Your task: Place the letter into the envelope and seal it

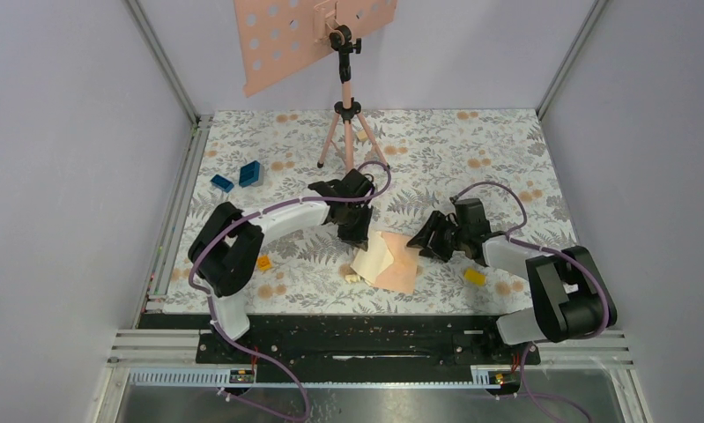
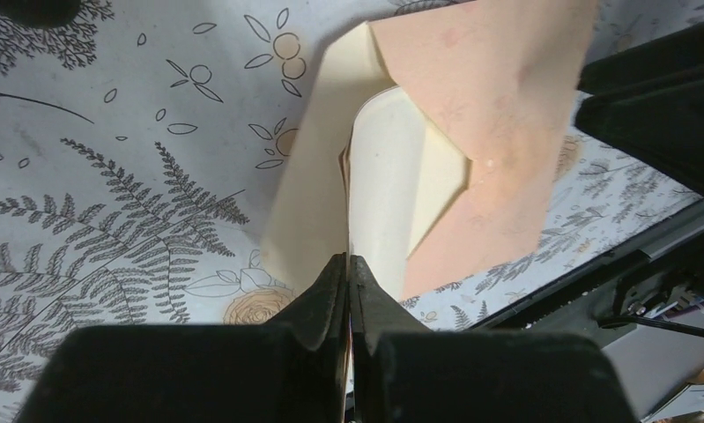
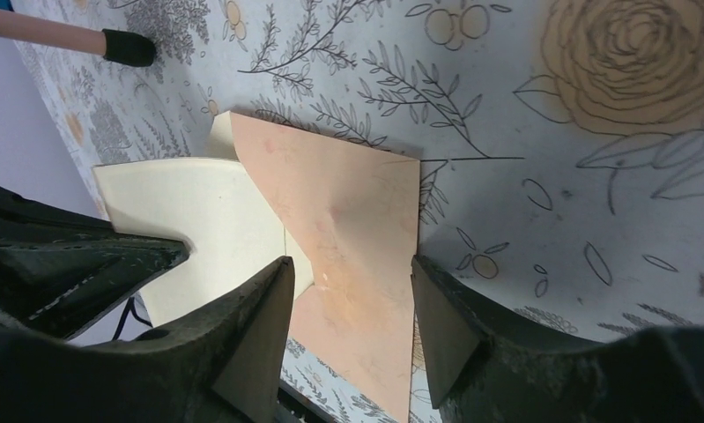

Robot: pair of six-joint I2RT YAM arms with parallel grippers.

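Note:
A pink envelope (image 1: pixel 401 269) lies open on the patterned cloth, with cream paper (image 1: pixel 373 256) rising from its left side. My left gripper is shut on that paper, whose curved edge stands up between its fingertips. My right gripper stands open at the envelope's right part, one finger on each side of the pink panel's edge region; whether it touches is unclear. The cream lining (image 2: pixel 432 185) shows under the pink flaps in the left wrist view.
A tripod (image 1: pixel 348 132) with a pink board stands behind. Blue boxes (image 1: pixel 251 174) sit back left, an orange block (image 1: pixel 264 262) left, a yellow block (image 1: pixel 474 276) right. The back right cloth is clear.

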